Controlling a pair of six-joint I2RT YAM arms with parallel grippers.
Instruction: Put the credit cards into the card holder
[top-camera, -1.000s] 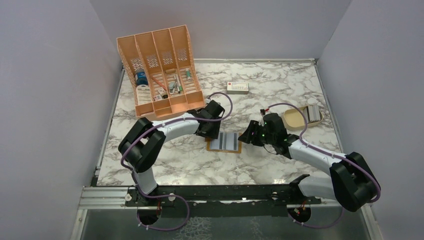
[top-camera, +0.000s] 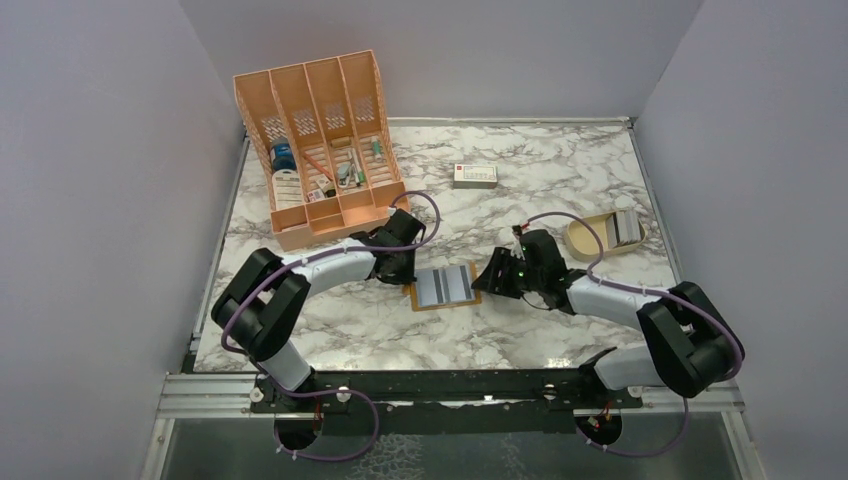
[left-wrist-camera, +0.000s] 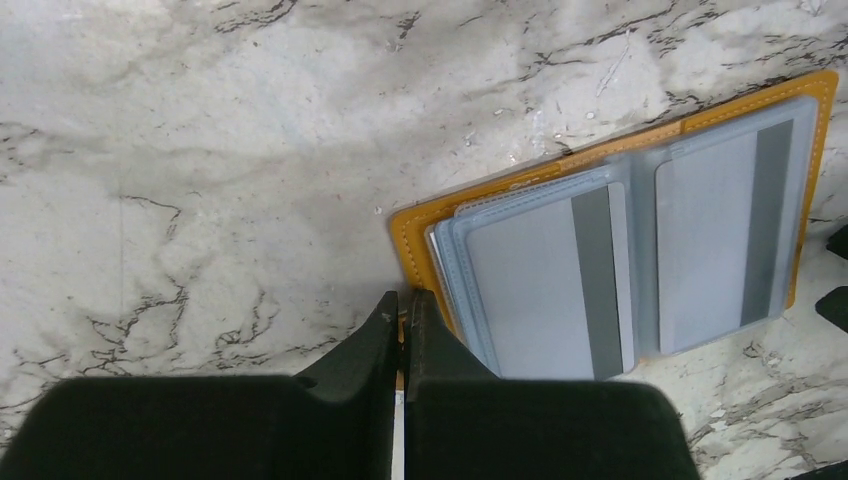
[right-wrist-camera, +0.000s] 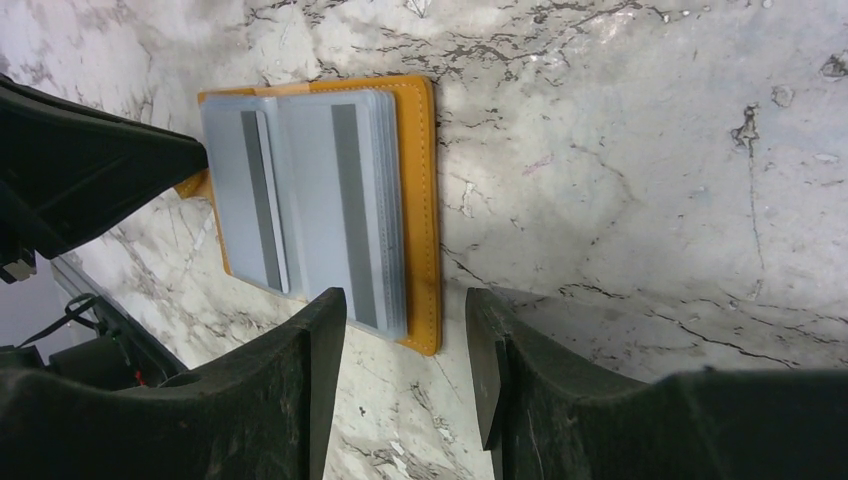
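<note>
The card holder (top-camera: 445, 306), tan with clear pockets, lies unfolded on the marble table. Pale credit cards with dark stripes, such as the left card (left-wrist-camera: 530, 290) and the right card (left-wrist-camera: 705, 240), show through both halves. My left gripper is shut on the holder's left edge, a sliver of tan showing between its fingers. At the right edge my right gripper stands part open. One of its fingers overlaps the pocket's lower corner in the right wrist view, the other is beyond the edge; contact cannot be told. More cards (top-camera: 622, 227) stand in the tan tray (top-camera: 580, 243) at right.
An upright orange organizer (top-camera: 330, 215) holding stationery occupies the back left. A small white box (top-camera: 475, 176) sits at the back centre. Bare marble lies in front of the holder and to the right behind it.
My left gripper has come left and slightly forward, from over the holder to its left edge. The holder has turned a little and shifted slightly left. The right gripper has edged left.
</note>
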